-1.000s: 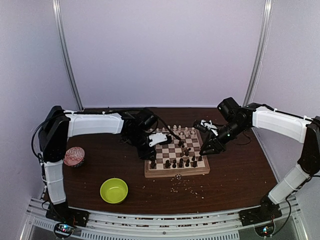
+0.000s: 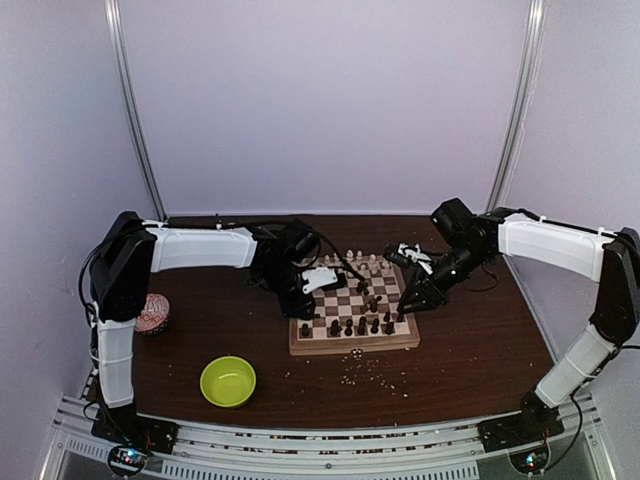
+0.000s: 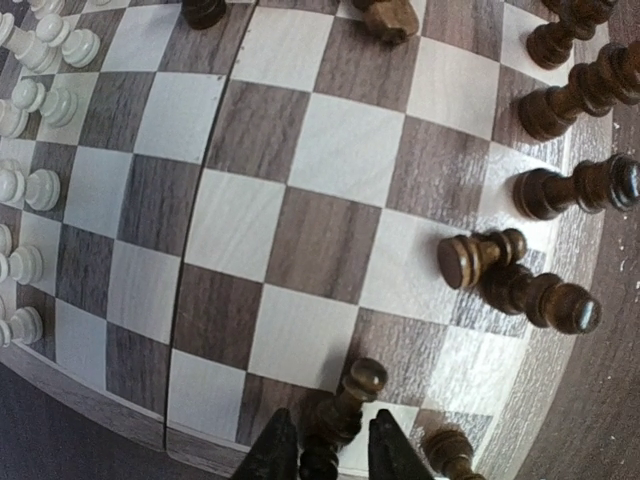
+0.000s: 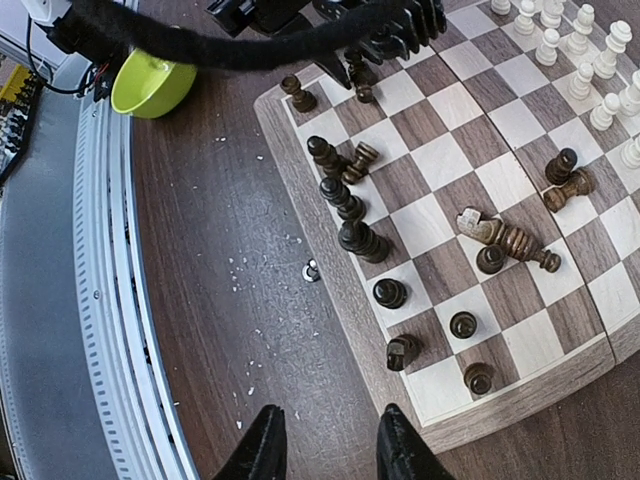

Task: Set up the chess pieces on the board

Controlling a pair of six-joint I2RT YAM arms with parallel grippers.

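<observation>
The chessboard (image 2: 355,340) holds white pieces (image 4: 580,85) along the far side and dark pieces (image 4: 363,240) along the near side, some lying down near the middle and among the near row. My left gripper is low over the board's left part, shut on a dark chess piece (image 3: 342,410), whose head shows above the fingertips. My right gripper hangs at the board's right near corner with its fingers apart and nothing visible between them.
A green bowl (image 2: 228,382) stands at the front left and a red patterned bowl (image 2: 150,312) at the far left. A small object (image 4: 310,271) and scattered crumbs lie in front of the board. The table's front right is clear.
My left arm has shifted slightly to the right in the top view over the last second. My right arm has moved slightly, its elbow a little further left in the picture.
</observation>
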